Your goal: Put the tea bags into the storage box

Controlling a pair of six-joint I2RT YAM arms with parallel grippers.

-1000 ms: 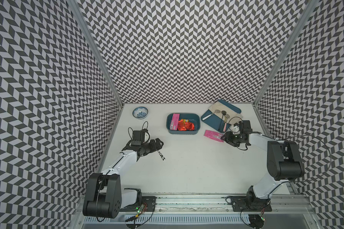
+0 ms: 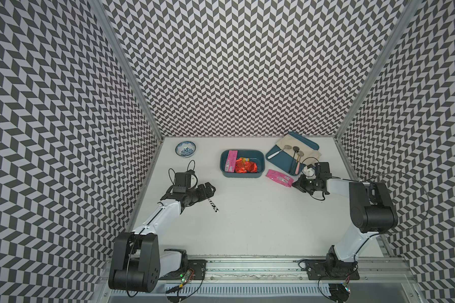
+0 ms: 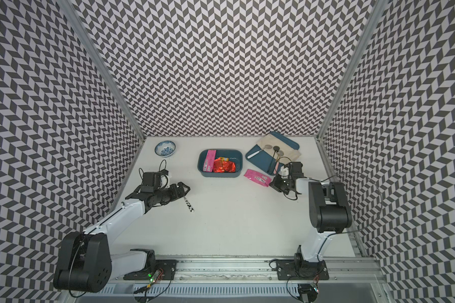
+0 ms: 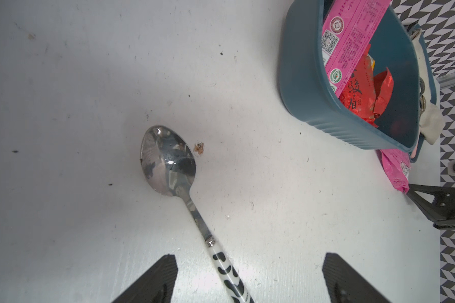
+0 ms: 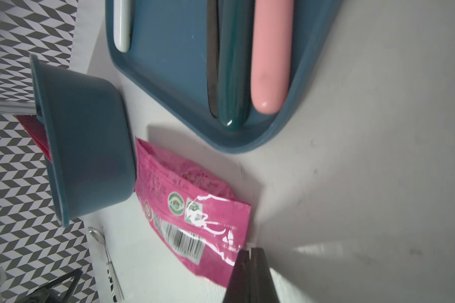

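The teal storage box (image 2: 255, 171) holds a long pink packet (image 2: 231, 160) and crumpled red packets (image 2: 245, 166). A loose pink tea bag (image 5: 192, 217) lies on the table right of the box. My right gripper is shut at that bag's near end, its fingertips at the crumpled edge; whether film is between them is unclear. My left gripper is open above a spoon (image 4: 166, 159) with a spotted handle, nothing between its fingers.
A teal tray (image 3: 255, 156) with cloth and several utensils sits back right, close to the bag. A blue-patterned dish (image 2: 185, 149) is back left. The front middle of the table is clear.
The loose pink bag has shifted slightly left and turned, with my right gripper at its end. The left arm is nearly still.
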